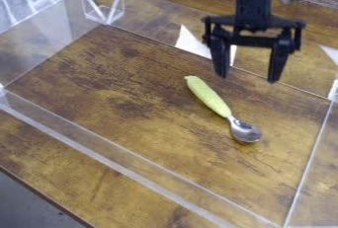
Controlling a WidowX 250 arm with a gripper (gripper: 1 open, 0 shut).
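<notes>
A spoon with a pale yellow-green handle (208, 98) lies on the wooden table, with its silver bowl (244, 130) at the lower right end. My black gripper (250, 64) hangs above and behind it at the upper right, somewhat blurred, with its two fingers spread open and nothing between them.
Clear low walls (123, 152) border the wooden work area (106, 94). White triangular pieces stand along the back wall. The left and front of the surface are free.
</notes>
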